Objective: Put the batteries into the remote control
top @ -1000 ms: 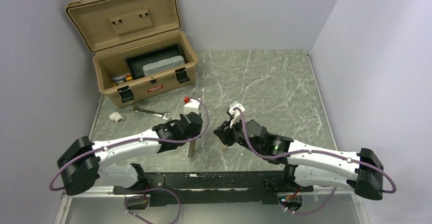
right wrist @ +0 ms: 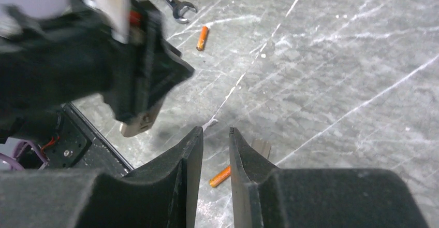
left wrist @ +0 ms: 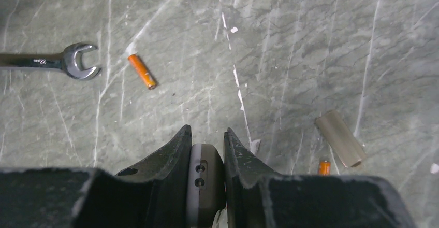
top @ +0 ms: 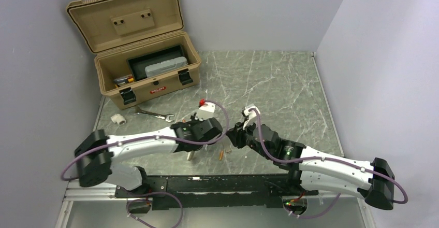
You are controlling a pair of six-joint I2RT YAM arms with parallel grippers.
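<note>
My left gripper point(top: 199, 122) is shut on a slim silver object, probably the remote, whose lower end point(right wrist: 137, 124) shows below it in the right wrist view. My right gripper is part open, nothing visible between its fingertips, above an orange battery point(right wrist: 220, 176) and a flat silver piece point(left wrist: 339, 137), apparently the battery cover, lying beside it. A second orange battery point(left wrist: 141, 71) lies farther back, near the wrench.
A tan toolbox point(top: 155, 80) stands open at the back left. A wrench point(top: 150, 114) and a white object point(top: 118, 119) lie in front of it. The back right of the surface is clear.
Over the last second my left gripper moved right. My right gripper shifted right. An orange battery now shows between them in the top view.
</note>
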